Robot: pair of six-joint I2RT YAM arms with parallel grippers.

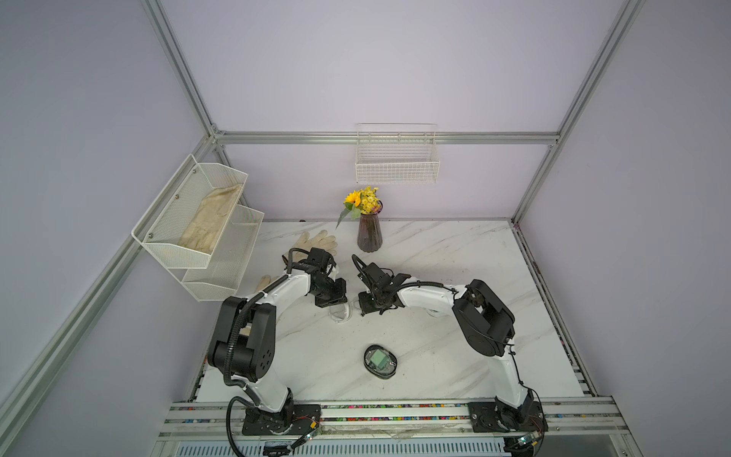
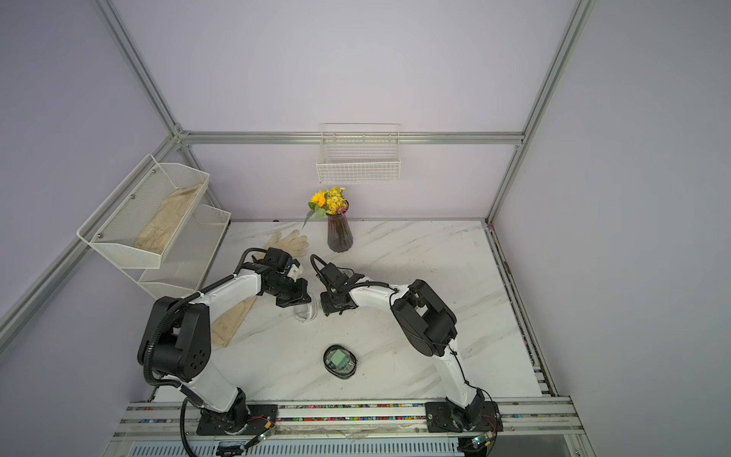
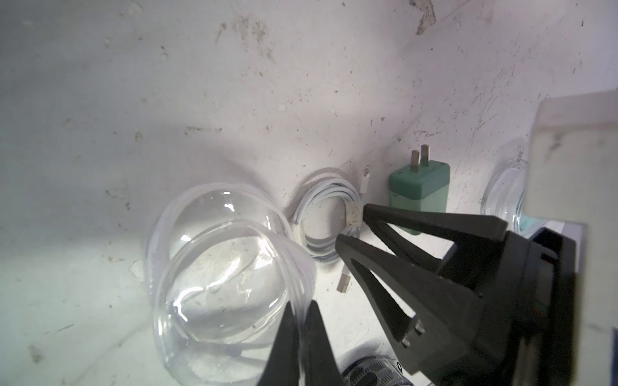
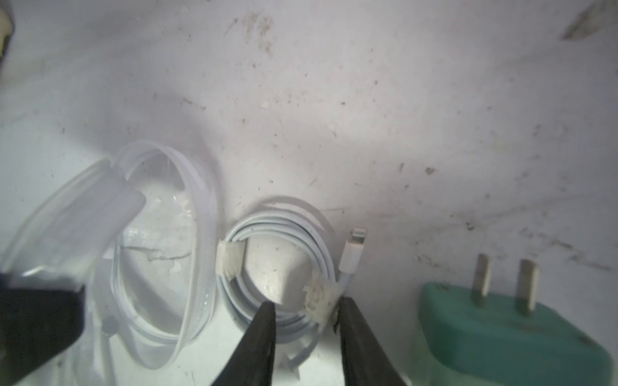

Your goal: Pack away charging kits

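Note:
A coiled white cable (image 3: 325,193) with tape bands lies flat on the table. Left of it is an empty clear round container (image 3: 222,283). My left gripper is shut on the container's thin rim. Around the taped right side of the coil stands my right gripper, part open, one fingertip inside the loop and the other outside; contact cannot be told. A green charger plug (image 4: 508,334) rests right of the coil, prongs showing. In the top left view, another kit (image 1: 380,361), a black cable coiled around a green block, sits near the front.
A second clear container (image 3: 502,193) is partly hidden behind my right arm. White mesh shelves (image 1: 205,228) hang at left, with cloth gloves (image 2: 289,243) on the table nearby. A flower vase (image 1: 370,232) stands at the back. The right side of the table is free.

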